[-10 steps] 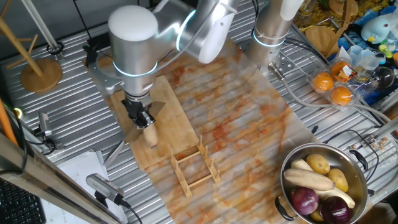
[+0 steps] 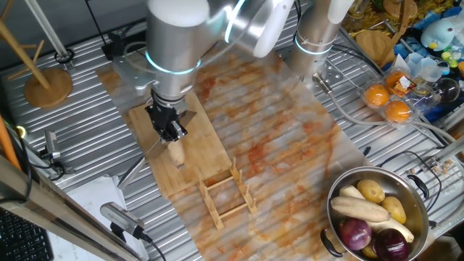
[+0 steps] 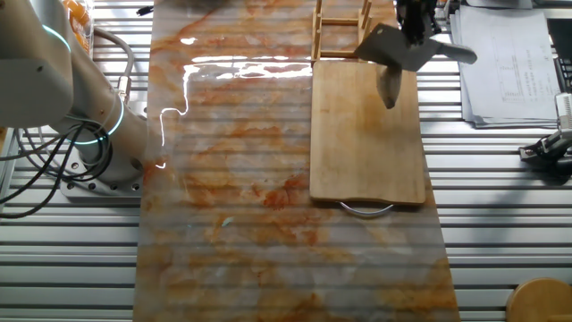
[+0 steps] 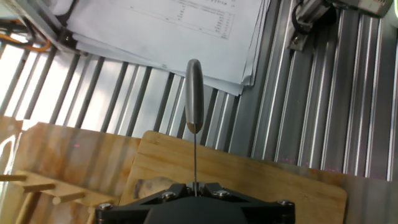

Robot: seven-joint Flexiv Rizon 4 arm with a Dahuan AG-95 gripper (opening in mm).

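Note:
My gripper is shut on a knife, whose thin blade (image 4: 195,155) stands edge-on between the fingers in the wrist view. The knife's grey handle (image 4: 194,93) points away over the metal slats. In exterior view 2 the broad blade (image 3: 402,49) shows above the wooden cutting board (image 3: 357,143). A pale brown, elongated vegetable (image 3: 389,87) lies on the board, partly hidden by the blade there. The same vegetable (image 2: 176,152) appears just below my gripper (image 2: 174,133) in exterior view 1. Whether the blade touches it, I cannot tell.
A wooden rack (image 2: 228,196) stands at the board's end. The steel pot (image 2: 338,233) at lower right holds several vegetables. Paper sheets (image 3: 509,67) lie beyond the board, near a grey device (image 2: 122,217). Much of the marbled mat (image 3: 232,206) is bare.
In exterior view 1 the arm and gripper have shifted right and slightly up the picture, with the knife still held. The board, rack and pot have stayed in place.

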